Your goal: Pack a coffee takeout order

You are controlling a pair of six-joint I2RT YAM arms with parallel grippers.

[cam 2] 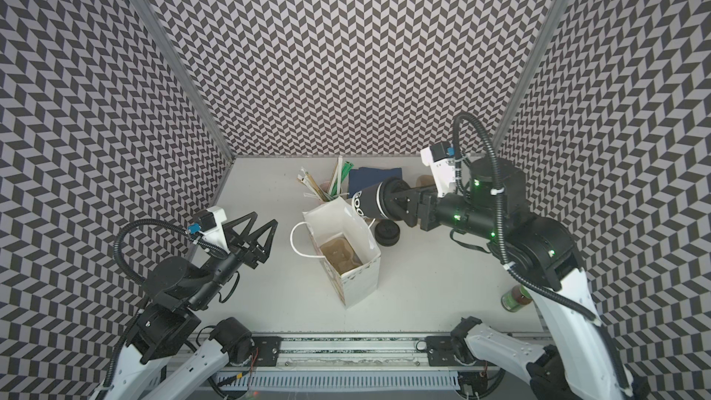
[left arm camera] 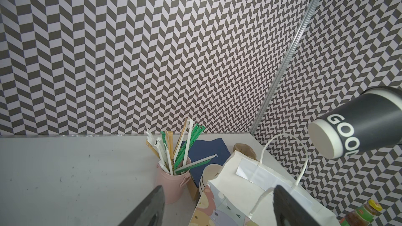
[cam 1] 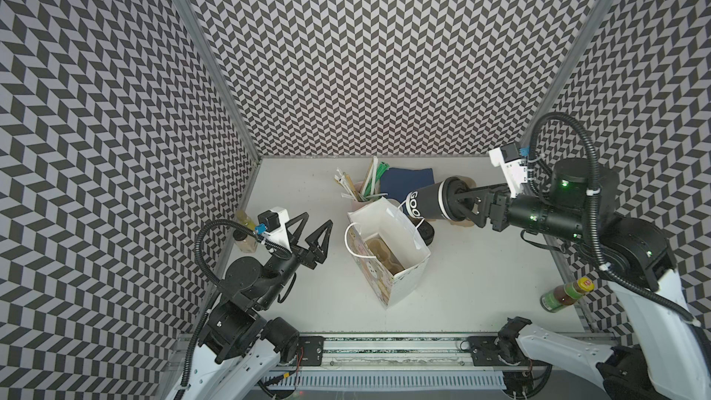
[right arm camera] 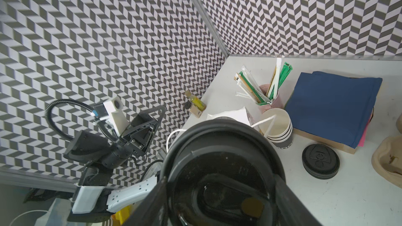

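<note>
A black cup with a lid and "GOO" lettering point(cam 1: 427, 201) is tilted almost onto its side in the air, its base toward the paper bag. My right gripper point(cam 1: 463, 201) is shut on it near the lid, which fills the lower middle of the right wrist view. The white paper bag point(cam 2: 363, 281) stands open at mid-table with its two handles up. Inside it lies a brown cardboard carrier point(cam 2: 340, 253). Left of the bag, my left gripper point(cam 1: 314, 228) stands open, nothing between its fingers, in front of the bag in its wrist view.
Behind the bag stand a pink bucket of straws point(left arm camera: 171, 184) and stacked paper cups point(right arm camera: 278, 127). A spare black lid point(right arm camera: 320, 160), a folded blue cloth point(right arm camera: 335, 104) and a brown carrier point(right arm camera: 389, 161) lie nearby. A bottle point(cam 1: 566, 294) stands at right.
</note>
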